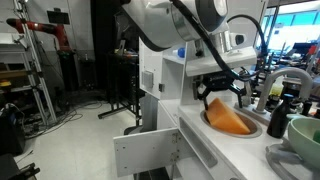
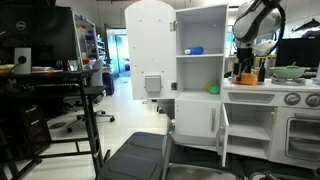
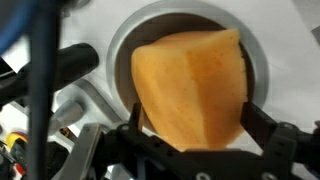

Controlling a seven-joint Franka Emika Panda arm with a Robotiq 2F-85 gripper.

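Observation:
An orange-yellow sponge-like block lies tilted in the round metal sink, filling much of the basin. My gripper is open above it, with one finger on the left and the other finger on the right of the block's near end. In exterior view 1 the gripper hangs over the sink, close to the orange block. Whether the fingertips touch the block cannot be told.
A faucet and a dark bottle stand beside the sink. A green bowl sits at the counter's right. Below, a white cabinet door stands open. A blue-and-white item rests on the upper shelf.

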